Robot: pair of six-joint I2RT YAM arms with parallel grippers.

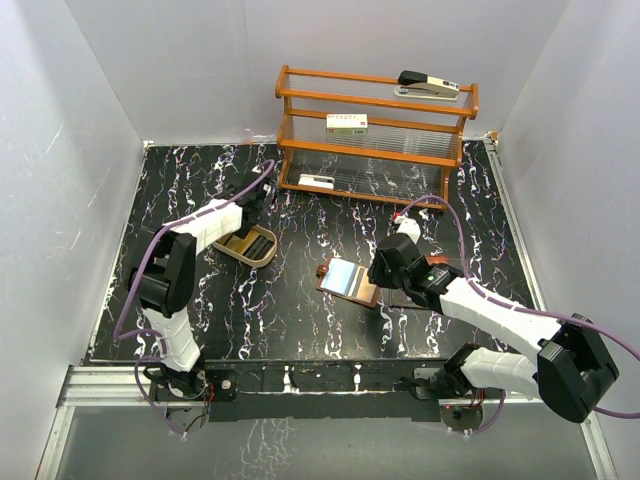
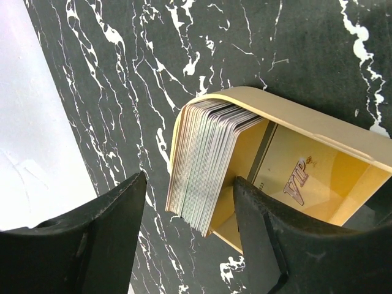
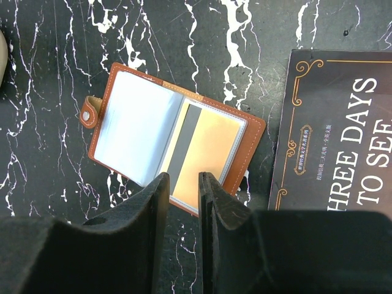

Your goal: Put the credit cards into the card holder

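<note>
The open brown card holder (image 3: 256, 131) lies flat, with a pale sleeve on its left half and a yellow card (image 3: 211, 144) with a dark stripe on its right half. A tight stack of cards (image 2: 202, 168) stands on edge at one end of a tan tray (image 2: 294, 116); a yellow "VIP" card (image 2: 300, 171) lies flat on the tray floor. My left gripper is open, one finger on either side of the stack, the right one over the tray. My right gripper is part open above the holder's lower edge, nothing visible between its fingers.
A dark book (image 3: 337, 135) lies right of the card holder. At the back stands a wooden rack (image 1: 370, 103) bearing a stapler (image 1: 428, 82) and a small box (image 1: 346, 124). Bare marbled table separates tray and holder.
</note>
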